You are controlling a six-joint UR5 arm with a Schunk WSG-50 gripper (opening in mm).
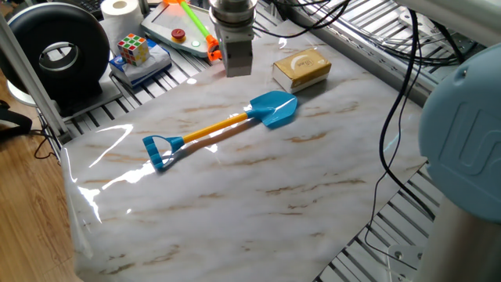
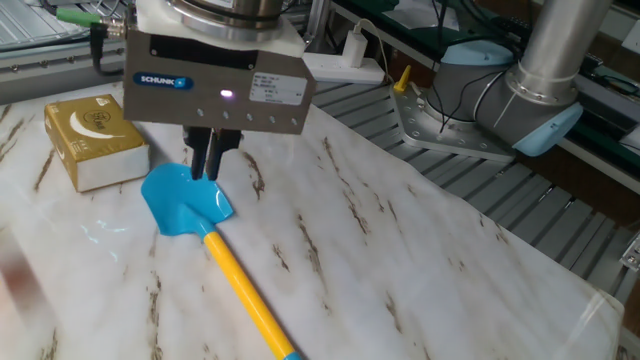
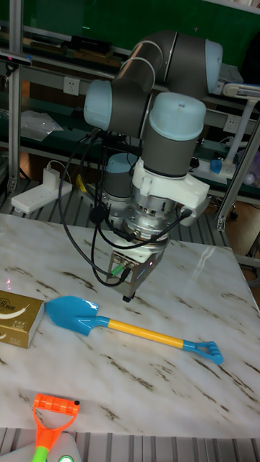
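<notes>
A toy shovel with a blue blade (image 1: 273,108), a yellow shaft (image 2: 244,290) and a blue D-shaped handle (image 3: 204,351) lies flat on the marble-patterned table. In exterior view 2 my gripper (image 2: 206,178) points down, its two dark fingers (image 2: 228,143) close together in front of the blade in the picture. From the third view, the gripper (image 3: 128,299) appears above the table, apart from the shovel. Nothing shows between the fingers, but whether they are fully shut is unclear. Exterior view 1 leaves the fingertips hard to make out.
A gold and white box (image 1: 301,70) stands close to the blade. Past the table edge are a Rubik's cube (image 1: 133,48) on a blue-white box, a paper roll (image 1: 123,16) and a green-orange toy (image 1: 196,23). The table's front half in exterior view 1 is clear.
</notes>
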